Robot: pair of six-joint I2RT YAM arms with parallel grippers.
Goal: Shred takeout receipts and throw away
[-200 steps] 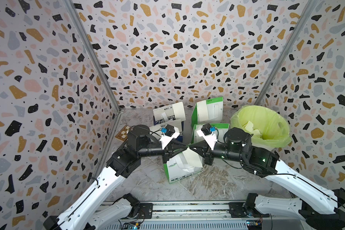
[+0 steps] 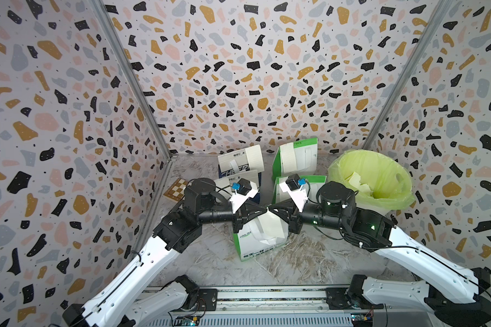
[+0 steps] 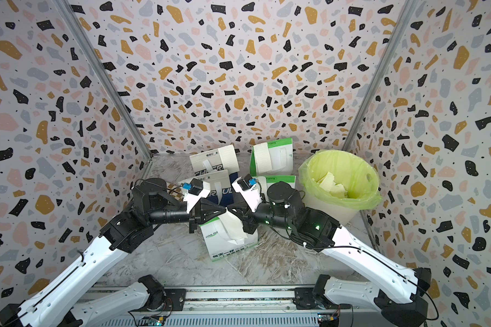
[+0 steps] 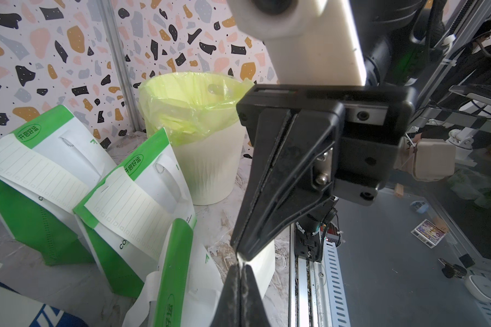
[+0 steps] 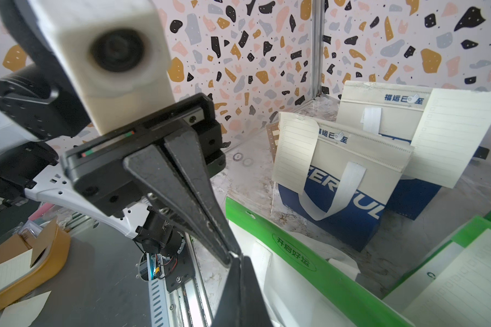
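Note:
My left gripper (image 2: 262, 209) and right gripper (image 2: 272, 209) are shut, their tips meeting at the top of a white paper receipt (image 2: 270, 226) over the front green-white bag (image 2: 248, 245). The paper looks pinched by both sets of tips. In both wrist views the tips nearly touch. More bags with receipts stand behind: green-white ones (image 4: 43, 229) and blue-cream ones (image 5: 341, 223). The bin (image 4: 201, 169), lined with a yellow bag, stands at the right with paper pieces (image 3: 332, 185) inside.
A brown patterned board (image 2: 174, 189) lies at the back left, partly behind my left arm. The front of the marble table (image 2: 185, 267) is clear on either side of the front bag. Patterned walls enclose the back and sides.
My left gripper has shifted very slightly; the bags, bin and right gripper look unchanged.

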